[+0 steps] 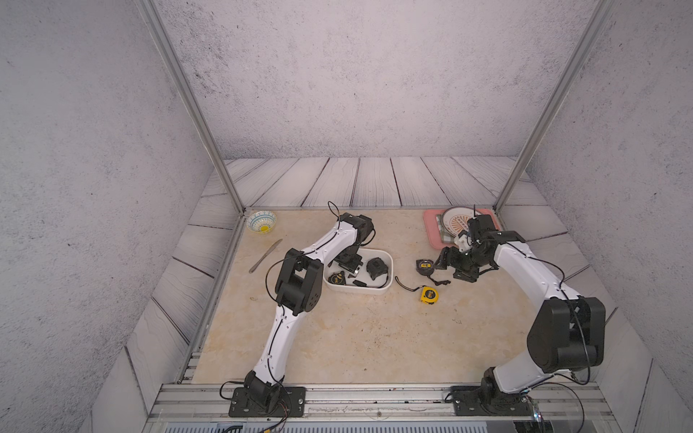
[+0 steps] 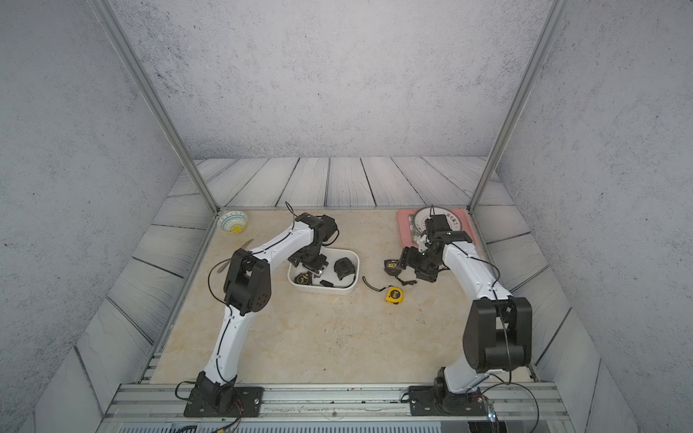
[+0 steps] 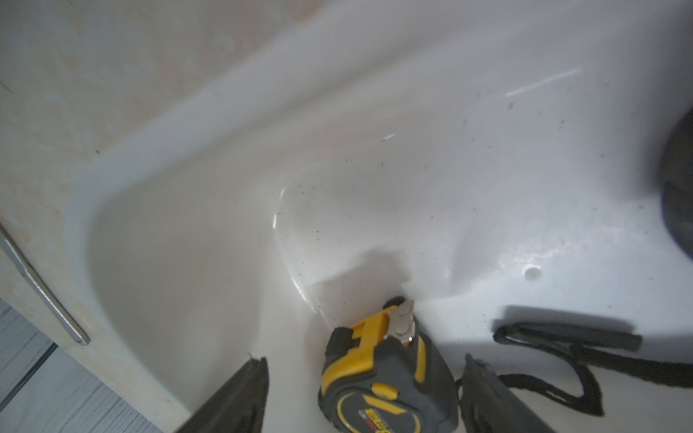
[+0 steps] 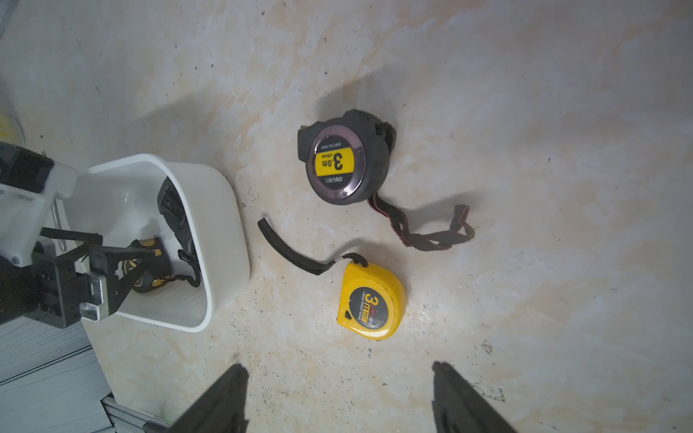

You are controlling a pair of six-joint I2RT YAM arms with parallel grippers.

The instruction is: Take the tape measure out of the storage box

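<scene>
In the left wrist view, a black-and-yellow tape measure (image 3: 386,375) rests in the white storage box (image 3: 173,238), close to one end. My left gripper is open, its fingers on either side of that tape measure with space between. A second, dark tape measure (image 1: 376,267) lies in the box's right half, its strap (image 3: 577,342) along the floor. Outside the box, a grey tape measure (image 4: 345,162) and a yellow tape measure (image 4: 371,301) lie on the table. Over the table, right of the box, my right gripper stands open and empty.
A patterned bowl (image 1: 261,221) sits at the back left, near a thin metal utensil (image 1: 265,256). At the back right, a pink tray (image 1: 434,229) carries a round patterned plate (image 1: 460,218). The front of the table is clear.
</scene>
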